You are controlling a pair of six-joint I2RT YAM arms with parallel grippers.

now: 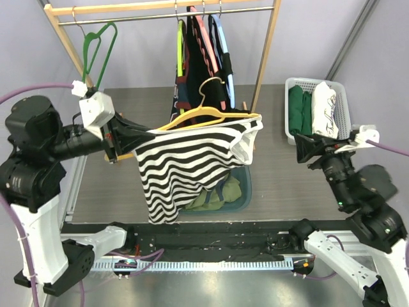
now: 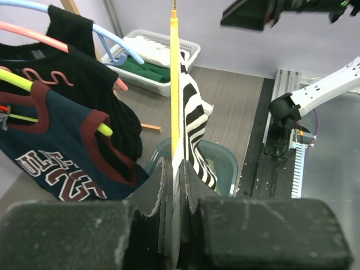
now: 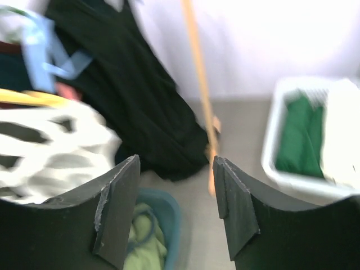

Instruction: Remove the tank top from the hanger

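Note:
A black and white striped tank top point(image 1: 179, 166) hangs stretched along a yellow hanger point(image 1: 198, 112), its body draping down over the bin. My left gripper point(image 1: 144, 135) is shut on the top's edge at the hanger's left side; in the left wrist view the hanger points away from the fingertips, with white cloth between them. My right gripper point(image 1: 305, 144) stands open, apart to the right of the top; in the right wrist view the blurred top lies left of its fingers, nothing between them.
A rack point(image 1: 259, 77) behind holds dark tops on hangers and an empty green hanger point(image 1: 108, 51). A grey basket point(image 1: 343, 109) with folded clothes stands back right. A teal bin point(image 1: 243, 192) with green clothing sits below the striped top.

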